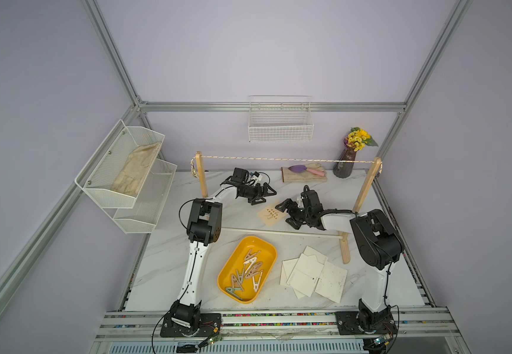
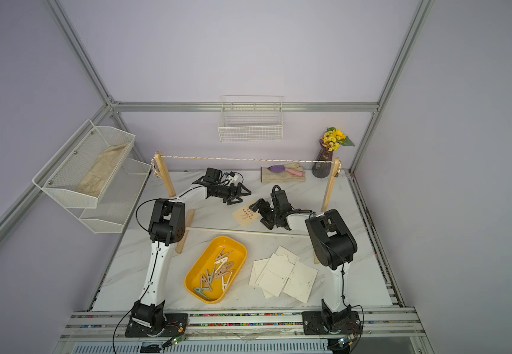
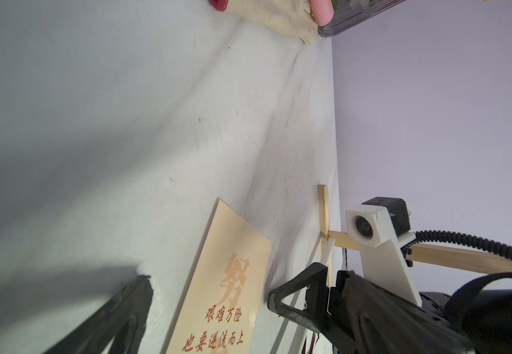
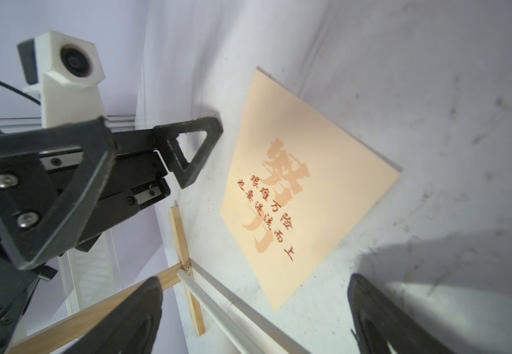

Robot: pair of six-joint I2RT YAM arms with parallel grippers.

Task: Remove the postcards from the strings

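Observation:
A peach postcard [image 1: 270,215] with red writing lies flat on the table beneath the bare string [image 1: 285,160]; it shows large in the right wrist view [image 4: 309,194]. My left gripper [image 1: 263,193] hovers open just behind and above the card, nothing between its fingers. My right gripper [image 1: 286,214] is open at the card's right side, low over the table, with no card held between its fingers. A loose pile of cream cards [image 1: 306,274] lies at the front right.
A yellow tray [image 1: 226,274] of clothespins sits at the front middle. Wooden posts [image 1: 366,183] and a white crossbar [image 1: 279,233] frame the work area. A vase of flowers [image 1: 343,166] and a cloth glove with a trowel [image 1: 291,177] stand at the back right.

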